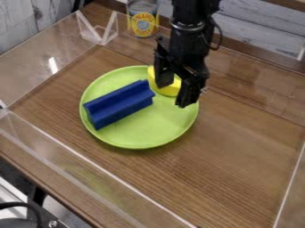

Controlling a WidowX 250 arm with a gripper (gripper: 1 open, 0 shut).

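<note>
My black gripper (pixel 180 82) is low over the back of a green plate (pixel 155 132), its fingers around or just above a yellow banana-like piece (pixel 165 87), which it partly hides. The gripper is open. A long blue block (pixel 119 104) lies on the plate's left side.
At the back left stand a jar with a yellow label (pixel 143 22) and a clear plastic piece near it. A black cable lies at the bottom left. The wooden table (pixel 233 160) is clear at right and front.
</note>
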